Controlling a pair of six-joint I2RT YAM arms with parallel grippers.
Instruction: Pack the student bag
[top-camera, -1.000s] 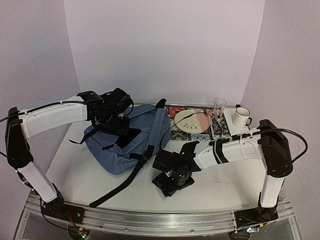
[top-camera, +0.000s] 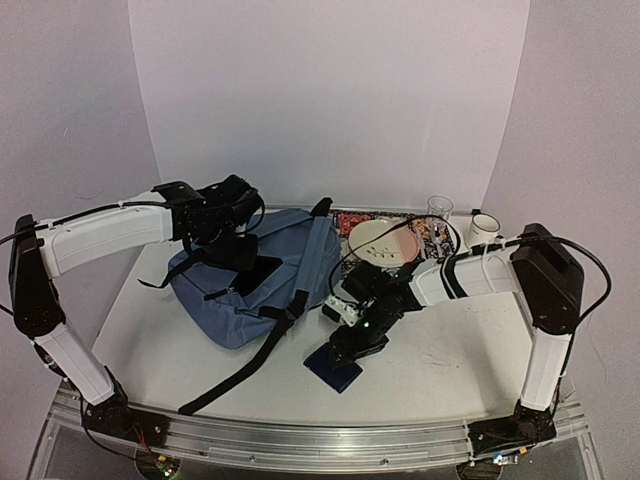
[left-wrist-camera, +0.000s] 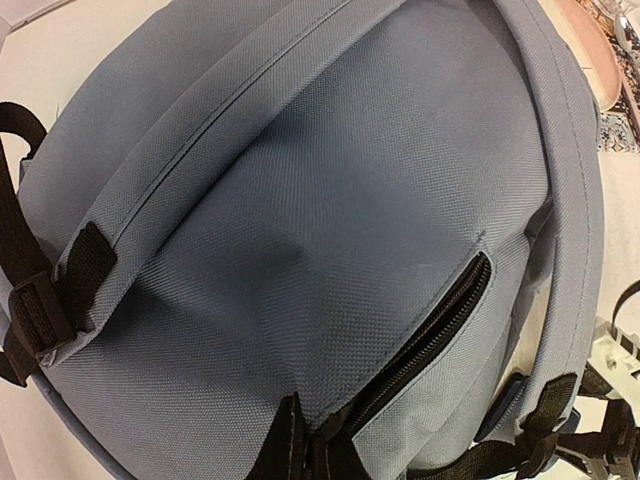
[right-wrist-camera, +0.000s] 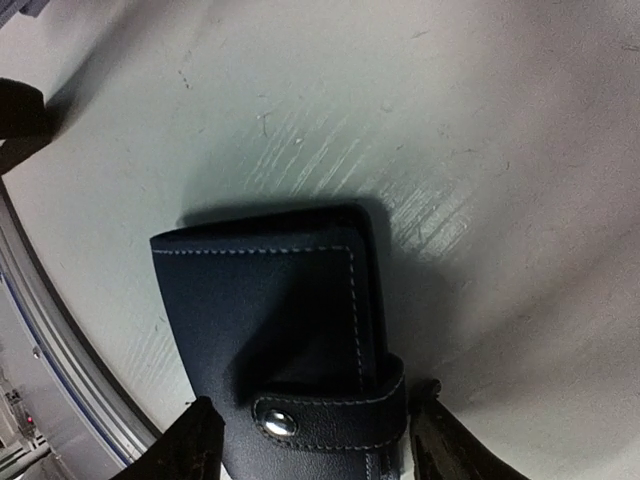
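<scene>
A blue-grey bag (top-camera: 222, 315) lies on the left of the table, its dark pocket opening (top-camera: 258, 275) facing up. At that opening is my left gripper (top-camera: 240, 266). In the left wrist view its fingers (left-wrist-camera: 290, 435) are together, with the pocket's fabric edge pinched at their tips beside the dark zipper (left-wrist-camera: 440, 320). A small dark-blue snap-strap wallet (right-wrist-camera: 275, 310) rests flat on the table in the right wrist view. My right gripper stands open over it, one finger on either side of its strap end. From above, the right hand partly covers the wallet (top-camera: 328, 372).
Behind the right arm lie a patterned mat (top-camera: 356, 219), a plate (top-camera: 375, 240), a clear glass (top-camera: 440, 206) and a white mug (top-camera: 484, 228). A black strap (top-camera: 240, 375) trails from the bag toward the front edge. The right front table is clear.
Over the last second my right gripper has moved slightly away from the table's front and turned above the wallet, uncovering more of it. The left arm, bag and wallet have stayed put.
</scene>
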